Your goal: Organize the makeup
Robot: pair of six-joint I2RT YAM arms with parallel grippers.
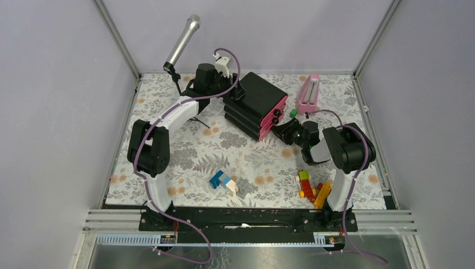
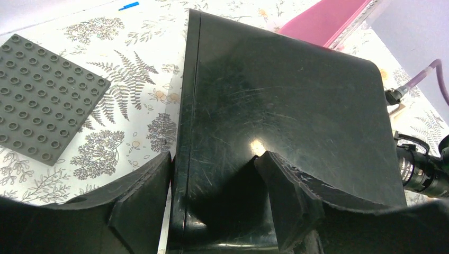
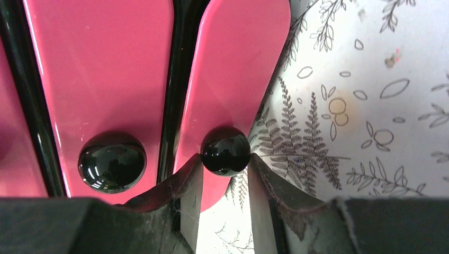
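A black box with pink drawer fronts and round black knobs [image 1: 257, 106] stands at the back middle of the table, turned at an angle. My left gripper has its fingers to either side of the box's back edge, with the black body between them. In the right wrist view the lowest pink drawer front [image 3: 238, 63] lies nearest the table, its black knob [image 3: 226, 160] pinched between the fingertips of my right gripper. That drawer looks closed. A second knob [image 3: 112, 163] sits on the drawer above, untouched. No makeup pieces are in sight.
A pink stand [image 1: 308, 96] is behind the right arm, with a small green block [image 1: 293, 112] beside it. Toy bricks [image 1: 225, 182] and a toy vehicle [image 1: 306, 185] lie near the front. A microphone [image 1: 185, 42] stands at back left. The table's middle is clear.
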